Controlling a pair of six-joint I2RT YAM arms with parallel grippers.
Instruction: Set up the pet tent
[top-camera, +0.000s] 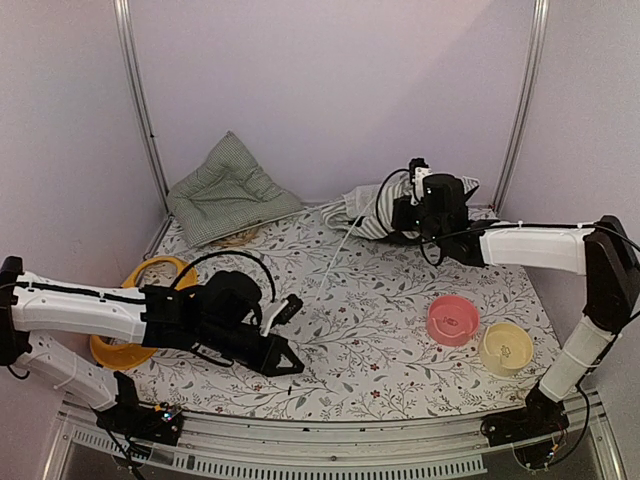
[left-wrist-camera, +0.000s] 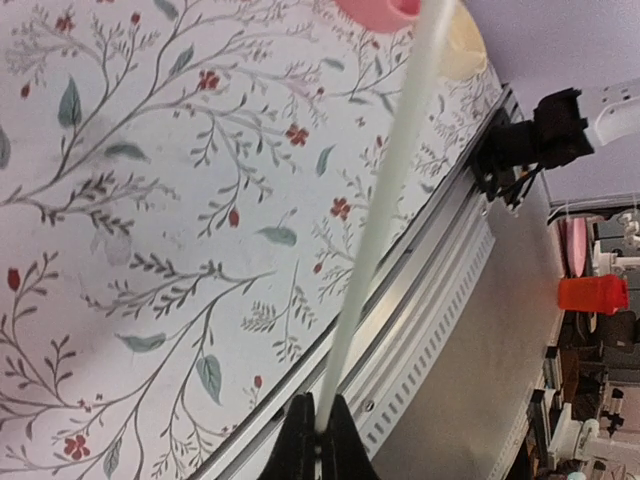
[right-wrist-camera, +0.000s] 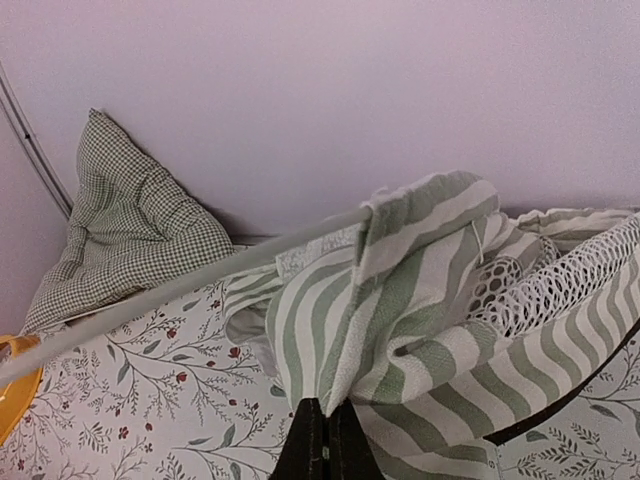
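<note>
The striped green-and-white tent cloth (top-camera: 355, 212) lies bunched at the back right. In the right wrist view, my right gripper is shut on a fold of this cloth (right-wrist-camera: 430, 265). A white pole (top-camera: 345, 240) slants from the cloth toward the front. My left gripper (top-camera: 296, 366) is shut on that pole near its front end, low over the mat. The pole (left-wrist-camera: 375, 215) rises from between the fingers in the left wrist view. Another pole (right-wrist-camera: 200, 275) sticks out of a cloth sleeve toward the left. The right fingertips are hidden in the top view.
A checked green cushion (top-camera: 225, 195) leans at the back left. Beneath the left arm sits a yellow ring-shaped object (top-camera: 130, 355). A pink bowl (top-camera: 453, 320) and a cream bowl (top-camera: 506, 349) stand at the front right. The middle of the flowered mat (top-camera: 370, 300) is clear.
</note>
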